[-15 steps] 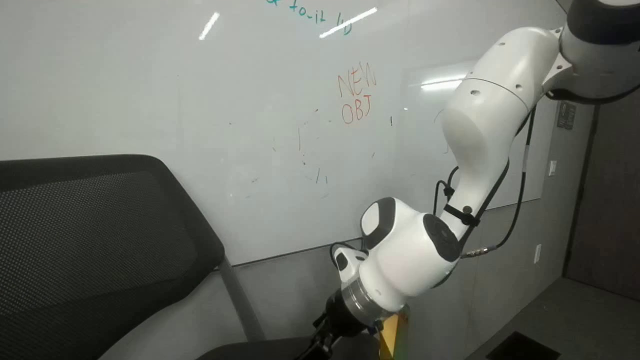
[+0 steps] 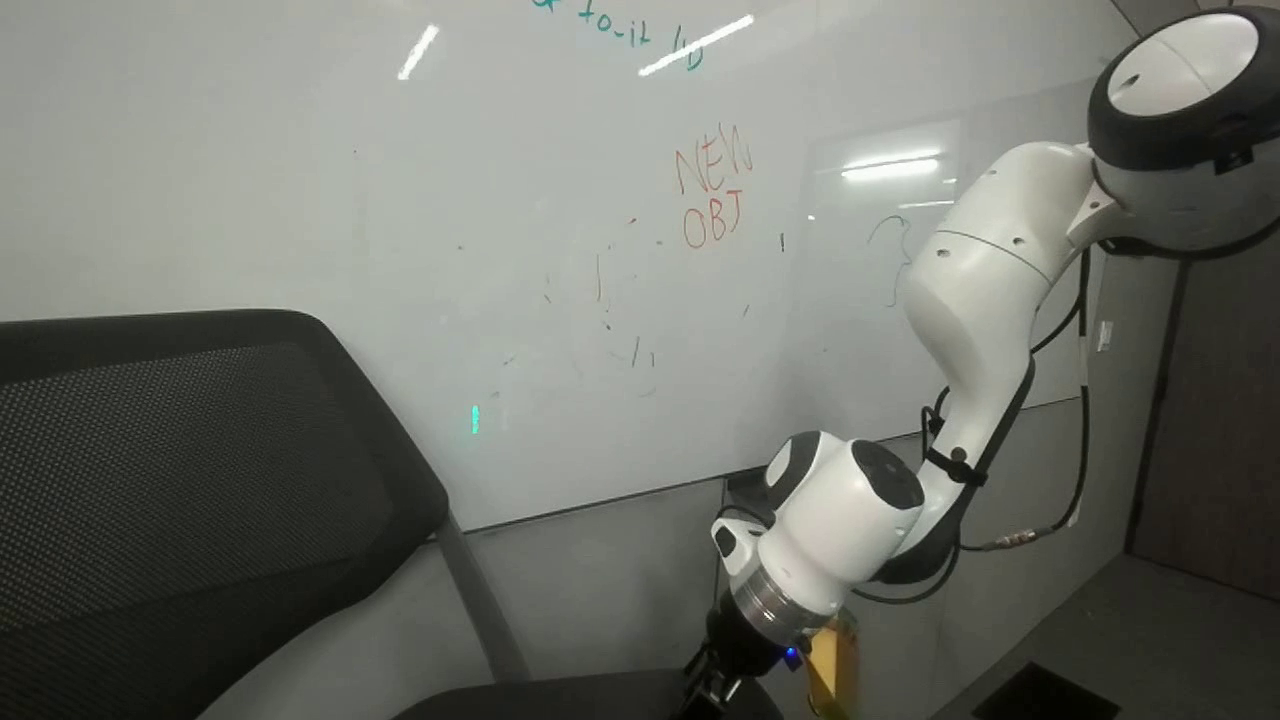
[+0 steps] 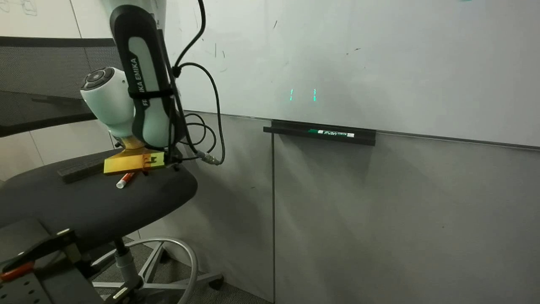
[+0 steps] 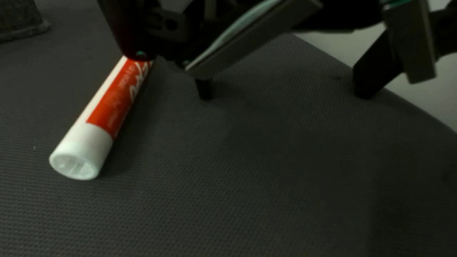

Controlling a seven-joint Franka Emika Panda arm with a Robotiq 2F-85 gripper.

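A white marker with a red-orange label [image 4: 112, 100] lies on the dark chair seat [image 4: 257, 184]. In the wrist view its near white end is clear, while its far end is hidden behind one of my fingers. My gripper stands low over the seat, to the right of the marker, its two fingers well apart and only seat and background between them. Exterior view 2 shows the marker [image 3: 125, 180] sticking out below the yellow part on my wrist, which hides the fingers there. In exterior view 1 the gripper [image 2: 705, 694] is at the bottom edge.
A dark block, likely an eraser [image 3: 81, 172], lies on the seat left of the marker. The mesh backrest [image 2: 204, 480] rises at the left. Behind stands the whiteboard [image 2: 300, 180], with a black tray [image 3: 324, 132] holding a green-labelled marker.
In exterior view 1 the forearm and wrist have shifted right and lower, carrying the gripper rightward over the seat. A small green light patch now shows on the whiteboard.
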